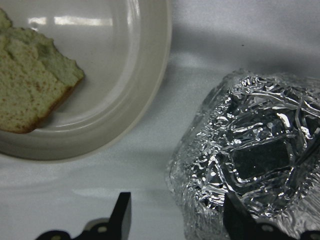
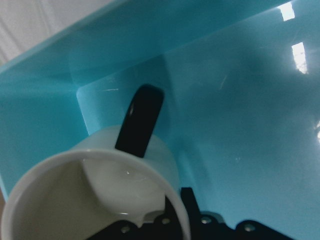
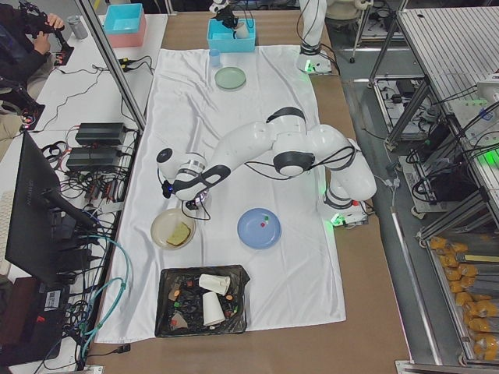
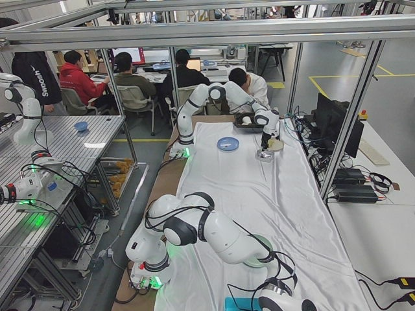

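Note:
My left gripper hangs open over a foil-wrapped packet, just beside a cream plate holding a piece of greenish bread. In the camera left view the arm hides much of that packet. My right gripper is shut on a white mug with a black handle, inside or just over the teal bin at the far end of the cloth.
A blue plate lies right of the cream plate. A black tray with cups and scraps stands in front. A green plate and a small blue cup are near the bin. The cloth's middle is clear.

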